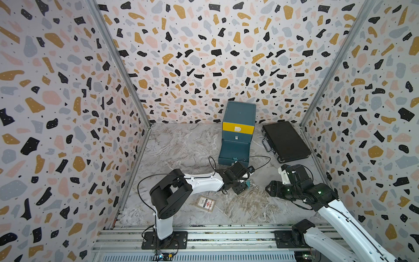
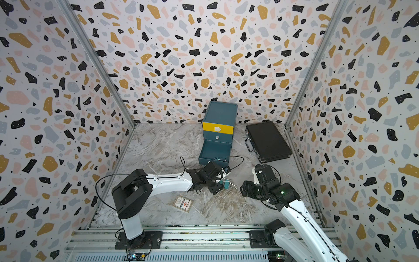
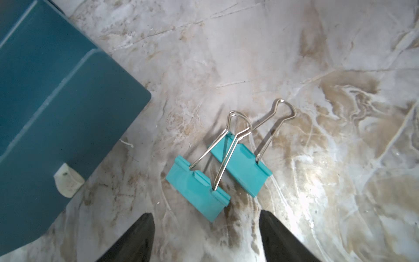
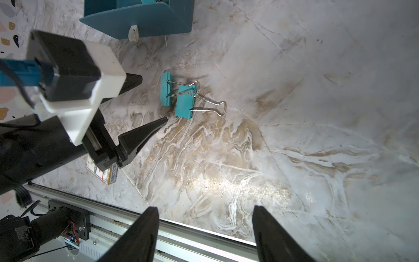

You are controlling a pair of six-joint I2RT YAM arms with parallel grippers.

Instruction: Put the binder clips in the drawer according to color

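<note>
Two teal binder clips lie side by side on the marble table in the left wrist view: a nearer clip (image 3: pixel 196 187) and a farther clip (image 3: pixel 242 163). The nearer one's wire handles overlap the other clip. My left gripper is open over the table, its fingers apart and empty, close to the near clip. In the right wrist view the same clips (image 4: pixel 185 102) lie just beyond the tips of the left gripper. The teal drawer (image 1: pixel 224 151) stands pulled out behind them, with something teal at its front. My right gripper hangs open and empty at the right.
A yellow drawer front (image 1: pixel 237 127) is closed above the open drawer. At the back right lies a black case (image 1: pixel 285 140). A small flat box (image 1: pixel 205 203) rests near the left arm. Between the clips and my right gripper the table is clear.
</note>
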